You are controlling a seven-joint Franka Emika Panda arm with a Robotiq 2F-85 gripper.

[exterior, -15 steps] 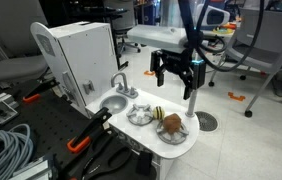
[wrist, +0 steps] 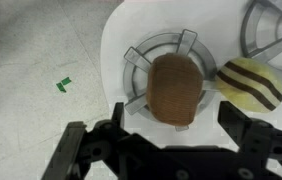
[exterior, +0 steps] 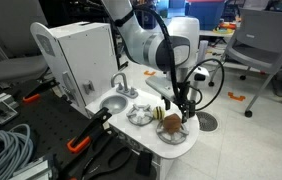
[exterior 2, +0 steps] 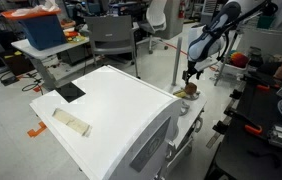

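Note:
A brown, rounded, bread-like object (wrist: pixel 174 88) rests on a round grey metal burner-like plate (wrist: pixel 133 78) near the edge of the white countertop (exterior: pixel 147 133). Beside it lies a yellow oval thing with dark stripes (wrist: pixel 249 86), close to the plate's rim. My gripper is open above the brown object, its two dark fingers well apart and nothing held. In exterior view 1 the gripper (exterior: pixel 175 106) hangs a little over the brown object (exterior: pixel 172 123), tips pointing down. Exterior view 2 shows the brown object (exterior 2: pixel 191 89) small and far off.
A second round grey plate (exterior: pixel 139 114) is left of the striped thing. Further left are a sink basin (exterior: pixel 114 103) with a faucet (exterior: pixel 125 82) and a white cabinet (exterior: pixel 73 65). Open floor (wrist: pixel 41 70) lies past the countertop edge.
My arm has come down toward the brown object, lowering the gripper from high above the countertop. The brown object, striped thing and plates have stayed in place.

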